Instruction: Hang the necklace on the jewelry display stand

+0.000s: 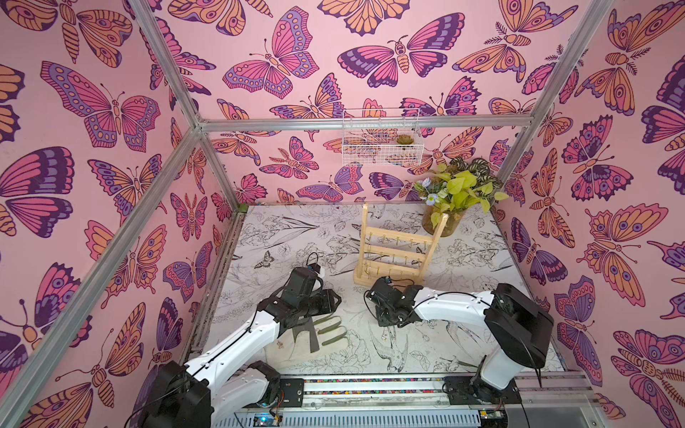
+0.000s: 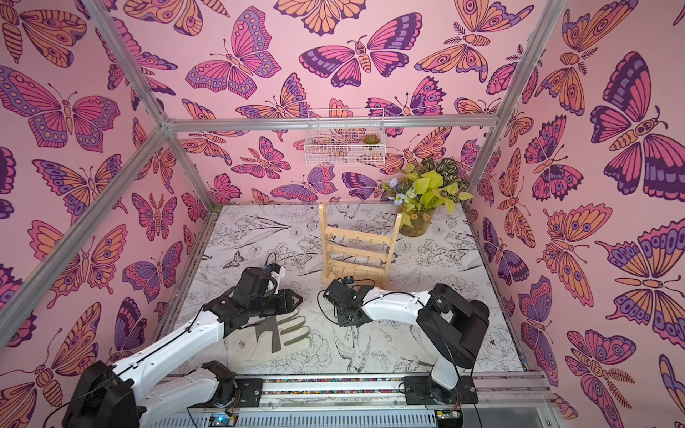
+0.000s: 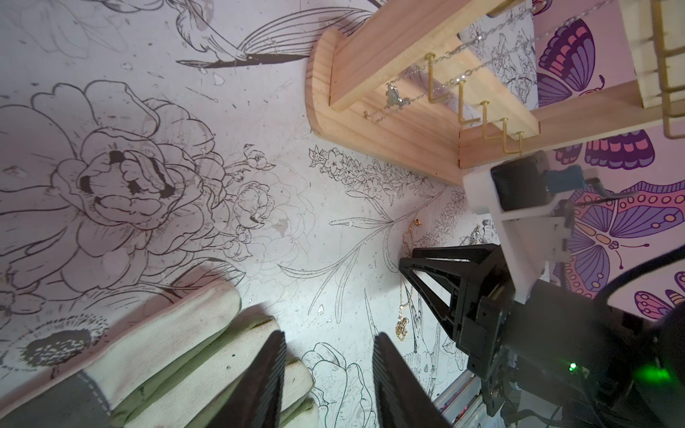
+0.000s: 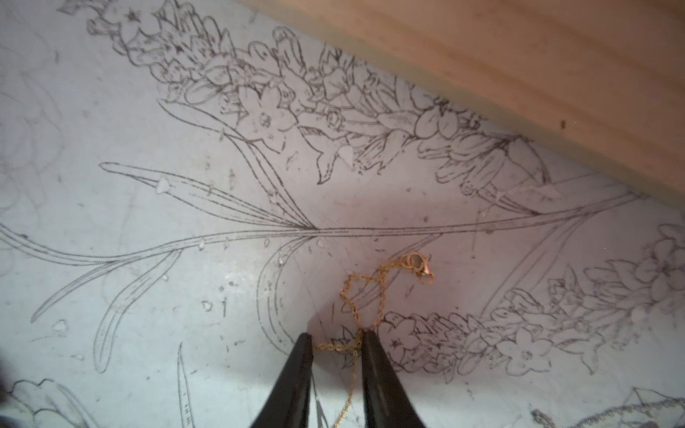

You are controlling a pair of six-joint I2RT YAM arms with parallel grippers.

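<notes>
A thin gold necklace [image 4: 384, 274] lies on the patterned table in front of the stand, its clasp end toward the stand's base. My right gripper is low over it, fingers part open, with a stretch of chain crossing the gap between the tips. In the left wrist view more of the necklace [image 3: 401, 328] lies bunched below the right fingertips. The wooden display stand [image 1: 396, 253] stands upright behind the right gripper, brass hooks [image 3: 462, 107] along its bars and silver chains on it. My left gripper is open and empty, left of the stand.
A cream and green glove [image 3: 214, 356] lies beneath the left gripper. Beside the right gripper is a darker chain [image 4: 613, 413] on the table. A potted plant [image 1: 456, 192] stands behind the stand at the right. Open table lies left of the stand.
</notes>
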